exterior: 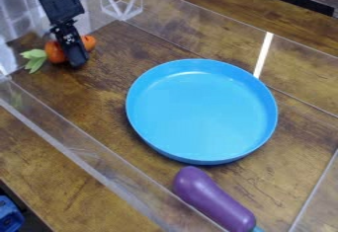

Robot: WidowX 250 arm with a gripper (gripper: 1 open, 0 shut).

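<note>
My black gripper (71,50) is low at the left wall of the clear enclosure, over an orange carrot-like toy (55,50) with pale green leaves (35,58). Its fingertips cover part of the toy, so whether anything is between them is hidden.
A large blue plate (201,111) fills the middle. A purple eggplant (211,198) lies at the front right. Clear walls edge the wooden floor (106,117), which is bare between toy and plate and at the back. A blue object (8,214) sits at the lower left corner.
</note>
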